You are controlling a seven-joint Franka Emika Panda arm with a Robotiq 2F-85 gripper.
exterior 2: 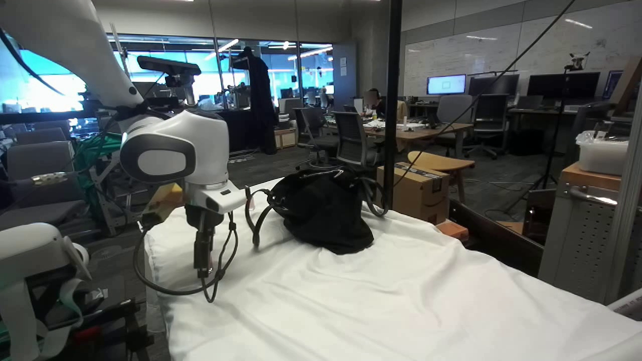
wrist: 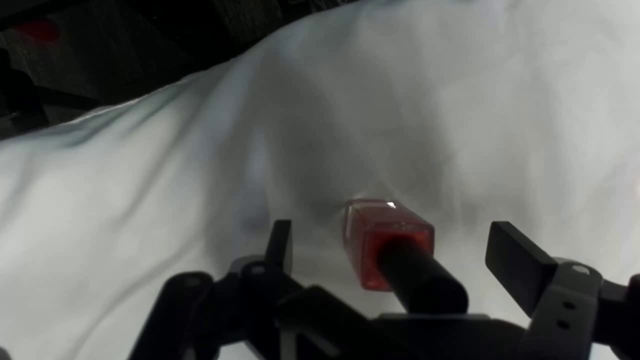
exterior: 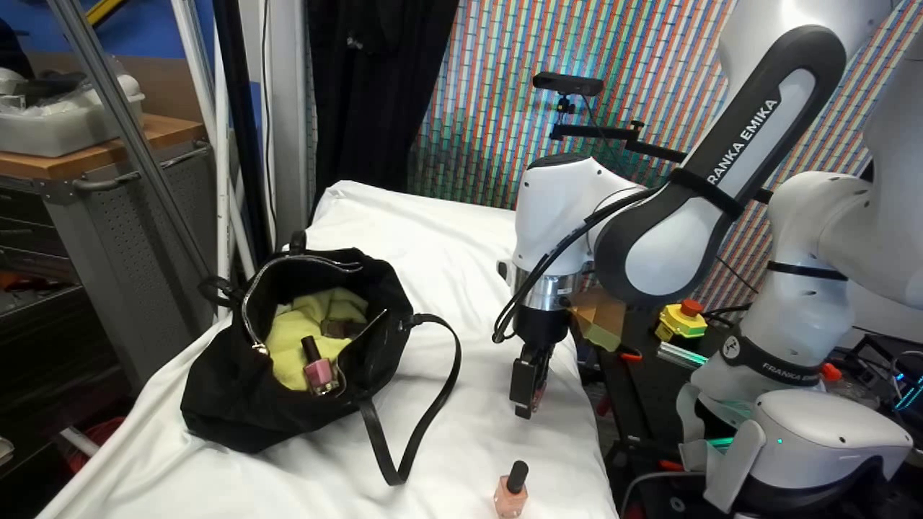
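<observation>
A red nail polish bottle with a black cap [wrist: 388,243] stands on the white cloth, tilted in the wrist view by perspective. My gripper is open, one finger to either side of the bottle, with clear gaps between. From the first exterior view the gripper [exterior: 525,410] points down near the cloth's right edge and hides nearly all of that bottle. A peach bottle [exterior: 510,491] stands upright closer to that camera. Inside the open black bag [exterior: 251,406], a pink bottle [exterior: 319,373] leans on yellow-green fabric [exterior: 298,333].
A bag strap [exterior: 450,380] loops over the cloth between bag and gripper. The white cloth [exterior 2: 421,289] is bare over a wide area. Past its right edge lies the dark robot base table [exterior: 645,406].
</observation>
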